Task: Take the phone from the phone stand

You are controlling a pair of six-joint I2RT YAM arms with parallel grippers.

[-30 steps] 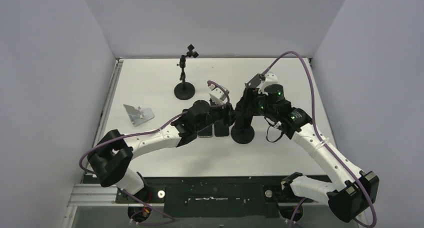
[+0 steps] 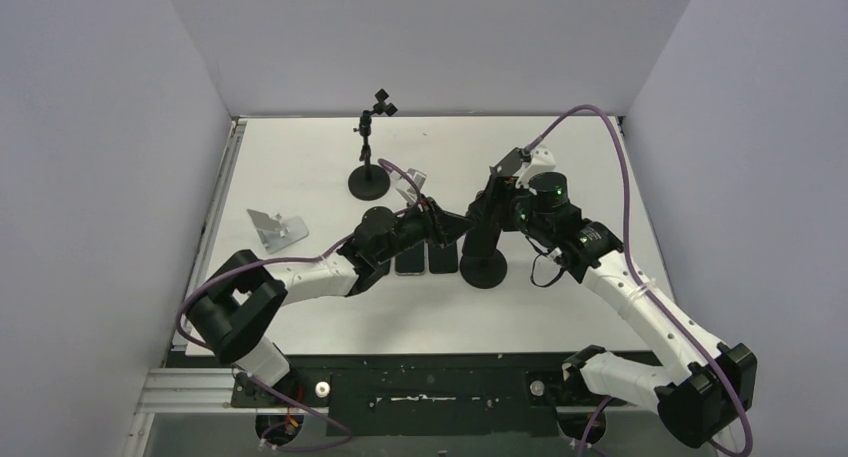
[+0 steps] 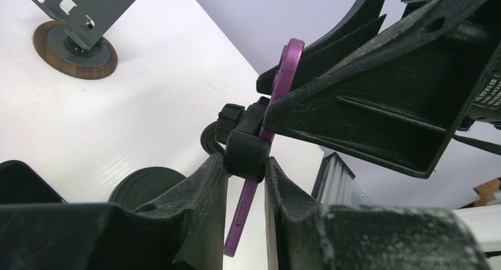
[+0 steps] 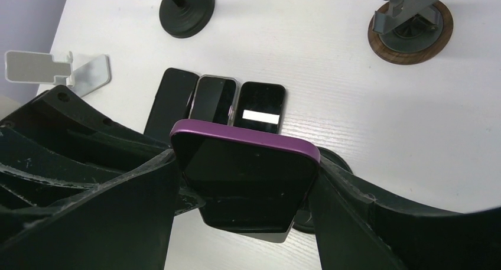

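The purple-edged phone (image 4: 248, 181) stands on edge above the table, with its dark screen towards the right wrist camera. My right gripper has a finger against each side of it. In the left wrist view, the black clamp block (image 3: 243, 155) of the phone stand is against the phone's purple edge. My left gripper has one fingertip on either side of that block; whether it grips the block cannot be told. The stand's round black base (image 2: 484, 271) rests on the table below, and its upper part is mostly hidden by the grippers.
Several phones (image 4: 214, 98) lie flat left of the stand. A grey holder with a wooden base (image 4: 412, 57) stands nearby. Another black stand (image 2: 369, 182) is at the back, and a silver folding stand (image 2: 283, 234) is at the left. The back right table is largely clear.
My left gripper has drawn slightly left, and its wrist has turned. The right arm stays practically still, and the stand's base has barely shifted.
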